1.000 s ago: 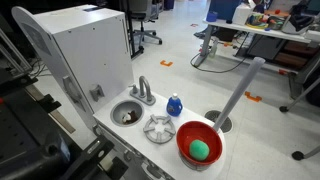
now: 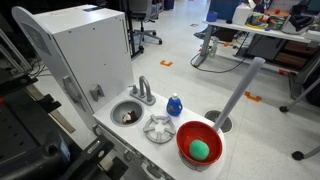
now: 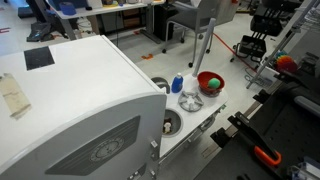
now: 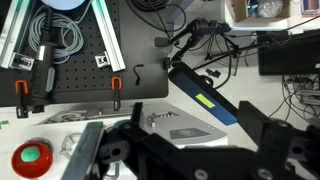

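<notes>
A red bowl (image 2: 198, 143) stands at the right end of a white toy kitchen counter, with a rounded green object (image 2: 199, 150) inside it. Left of the bowl are a grey stove burner (image 2: 158, 128) and a small blue bottle (image 2: 174, 105). Further left, a round sink (image 2: 127, 113) has a grey faucet (image 2: 146, 91) behind it; something small and dark lies in the basin. From the wrist view, my gripper is open with its dark fingers wide apart and nothing held. The red bowl (image 4: 32, 158) shows at that view's lower left, outside the fingers.
A tall white cabinet (image 2: 92, 55) borders the sink on the left. Dark rails and orange-handled clamps (image 4: 116, 93) line the black table edge (image 4: 90, 75). A grey pole (image 2: 238, 92) rises behind the bowl. Open floor (image 2: 185, 50) lies beyond the counter.
</notes>
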